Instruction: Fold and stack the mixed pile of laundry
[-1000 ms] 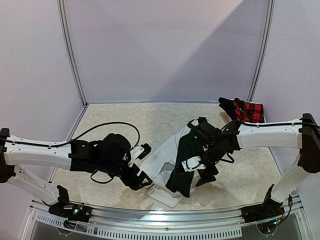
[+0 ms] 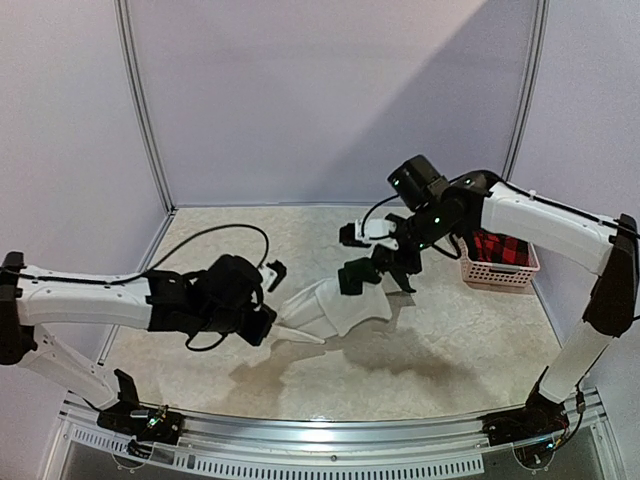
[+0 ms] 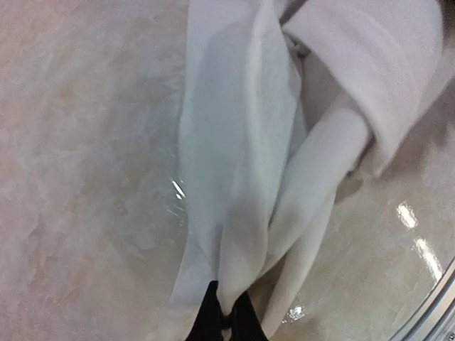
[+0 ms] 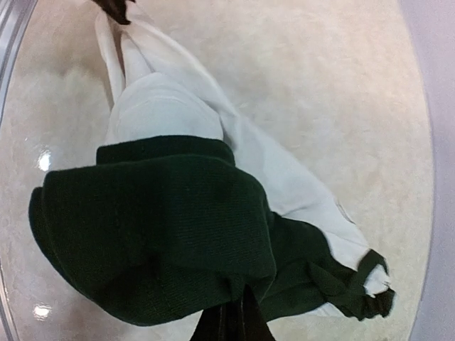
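Note:
A white cloth garment (image 2: 345, 306) with a dark green part (image 2: 358, 276) stretches between my two grippers over the table's middle. My left gripper is shut on a gathered white end (image 3: 242, 241), which runs up from the fingertips in twisted folds. In the right wrist view, my right gripper is shut on the dark green fabric (image 4: 156, 227), which bunches in front of the fingers. White cloth (image 4: 284, 170) shows beyond the green, and a crumpled green end (image 4: 355, 291) hangs at the right. From above, the right arm covers part of the garment.
A pink basket (image 2: 500, 275) holding red-and-black plaid cloth (image 2: 500, 248) stands at the right, partly behind the right arm. Bare table (image 2: 240, 375) lies in front and at the back left.
My right gripper has risen and moved toward the back, carrying the green fabric up with it. The left gripper has shifted back and left with the white end.

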